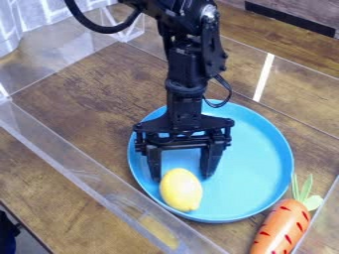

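Note:
My black gripper (pixel 181 157) is lowered over a blue plate (pixel 261 171), its two fingers apart and pointing down just behind a yellow lemon (pixel 181 190). The lemon lies on the front part of the plate; I cannot tell whether a finger touches it. Nothing shows held between the fingers. An orange toy carrot (pixel 280 228) with green leaves lies outside the plate at the front right.
The plate sits on a wooden surface (pixel 73 84) inside clear plastic walls (pixel 93 184). Bare wood is open to the left of the plate and behind it on the right.

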